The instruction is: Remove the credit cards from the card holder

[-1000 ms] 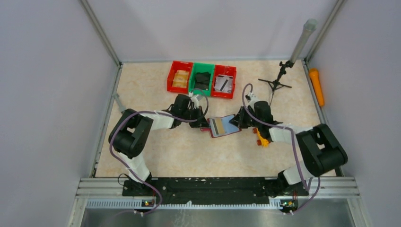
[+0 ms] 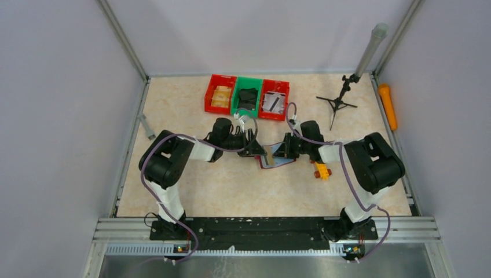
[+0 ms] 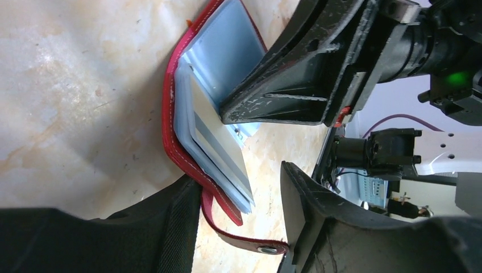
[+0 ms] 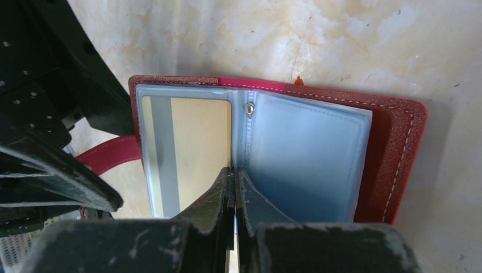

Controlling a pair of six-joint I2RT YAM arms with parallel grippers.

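The red card holder [image 4: 392,165] lies unfolded on the table, with clear plastic sleeves [image 4: 310,153] on both sides of its spine. A cream card [image 4: 199,136] with a grey stripe sits in the top left sleeve. My right gripper is shut at the spine beside the card's inner edge, with nothing between its fingers; the card is outside them. My left gripper stands open around the holder's near end. Between its fingers are that end with the sleeves and the strap [image 3: 250,242] with a snap. It does not grip them.
Red and green bins [image 2: 247,87] stand at the back. A yellow toy [image 2: 322,169] with red wheels lies beneath the right arm. A tripod [image 2: 341,98] stands at the back right. The table front is clear.
The right gripper has come left and lower over the holder, remaining shut.
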